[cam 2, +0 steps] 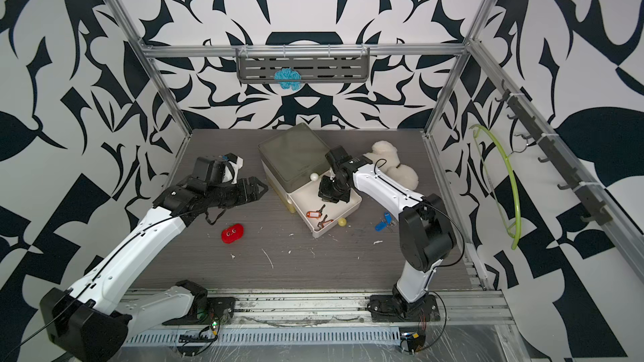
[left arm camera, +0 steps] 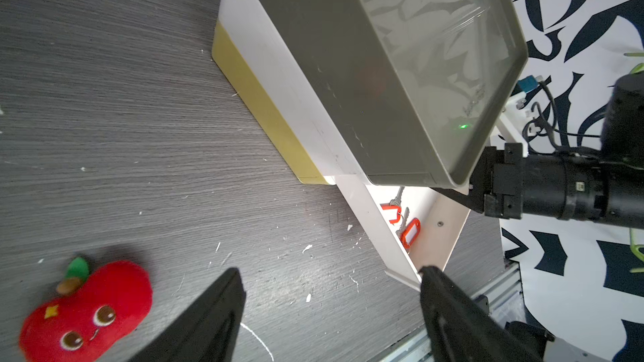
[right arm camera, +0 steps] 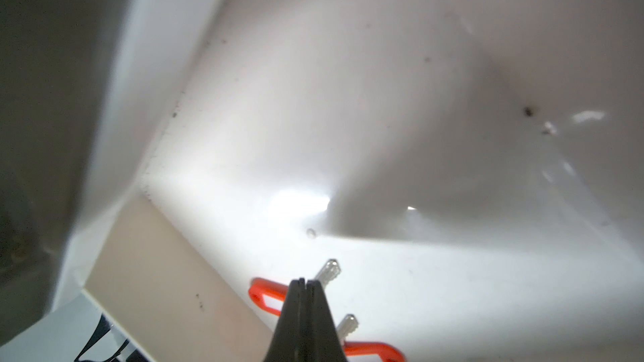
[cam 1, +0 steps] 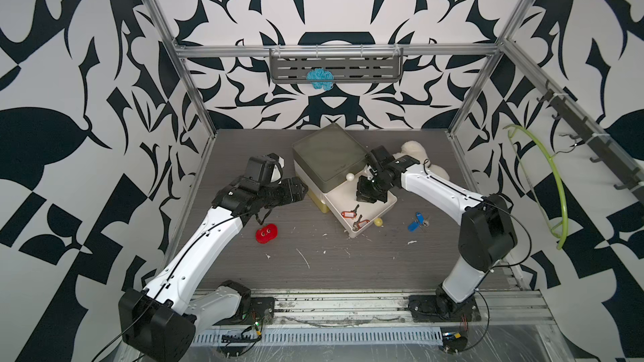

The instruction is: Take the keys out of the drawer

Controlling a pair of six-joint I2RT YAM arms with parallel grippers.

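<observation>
Two sets of keys with orange-red tags (right arm camera: 268, 293) lie inside the open white drawer (cam 1: 355, 204), near its front end. In the right wrist view, my right gripper is shut over the drawer, with nothing visible between its fingertips. The keys appear just below and beside those tips; contact cannot be judged. To the left of the drawer unit (cam 1: 328, 154), my left gripper hangs over the table, its fingers (left arm camera: 208, 315) spread apart and empty. The left wrist view shows the tags (left arm camera: 410, 231) partly behind the drawer's side wall.
On the table stand a red apple-faced toy (cam 1: 266, 233) at left and a white plush (cam 1: 416, 153) behind the right arm. Blue-tagged keys (cam 1: 416, 221) lie outside the drawer, and a yellow knob sits on its front. The front table area is mostly clear.
</observation>
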